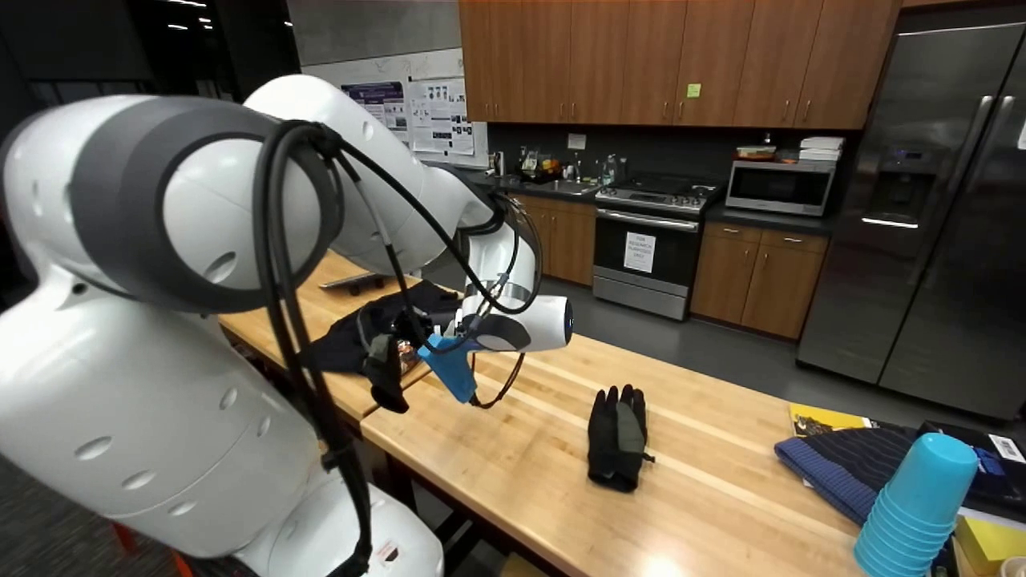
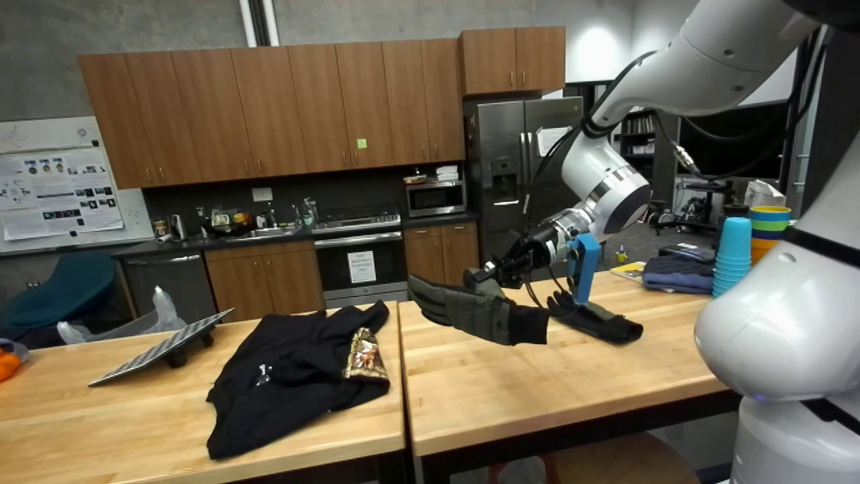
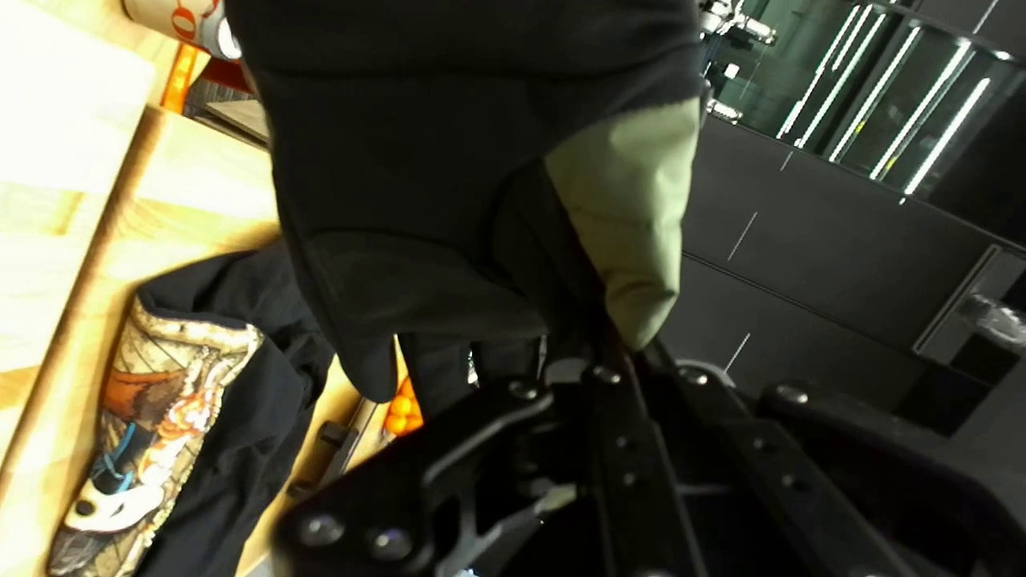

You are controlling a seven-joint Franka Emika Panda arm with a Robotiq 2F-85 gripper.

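In the wrist view a black and grey-green glove (image 3: 414,163) fills the upper middle, and my gripper is shut on it near the thumb side. From exterior view 2 the same glove (image 2: 484,314) hangs sideways in the air above the table, its black cuff pointing right, with my gripper (image 2: 490,270) at its upper edge. A second glove (image 1: 618,437) lies flat on the wooden table in exterior view 1, fingers toward the far edge. In exterior view 1, the arm and its cables partly cover the held glove (image 1: 387,373).
A black garment (image 2: 298,371) with a patterned patch lies on the left table. Beside it stands a tilted dark panel (image 2: 165,347). Stacked blue cups (image 1: 918,505) and a dark knit hat (image 1: 851,466) sit at the right end. Bare tabletop (image 1: 500,433) surrounds the second glove.
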